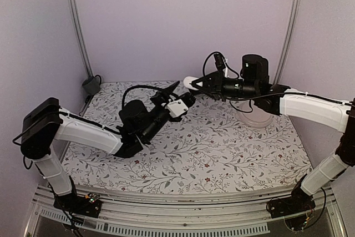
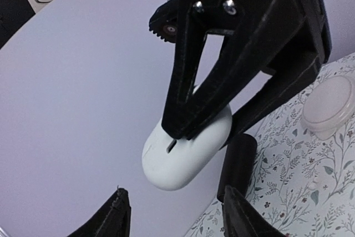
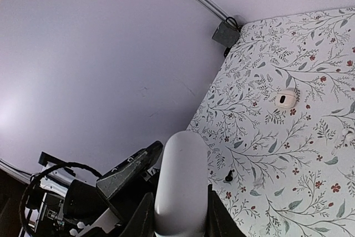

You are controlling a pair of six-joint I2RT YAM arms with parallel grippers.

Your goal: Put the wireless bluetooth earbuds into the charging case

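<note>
The white charging case is held up in the air by my right gripper [image 1: 202, 86], its fingers closed on it; in the right wrist view the case [image 3: 180, 176] points upward from between the fingertips. My left gripper [image 1: 180, 98] is just left of and below the case, fingers apart; in the left wrist view its two fingertips [image 2: 175, 209] show under the case with nothing between them. A small pale pink object with a dark slot [image 3: 285, 99] lies on the floral table; whether it is an earbud holder or something else I cannot tell.
A grey box with a black cable [image 1: 91, 85] sits at the back left corner. A round pale lid or dish [image 2: 327, 104] lies on the right of the table [image 1: 188, 159]. Walls close in both sides and the back; the front of the table is clear.
</note>
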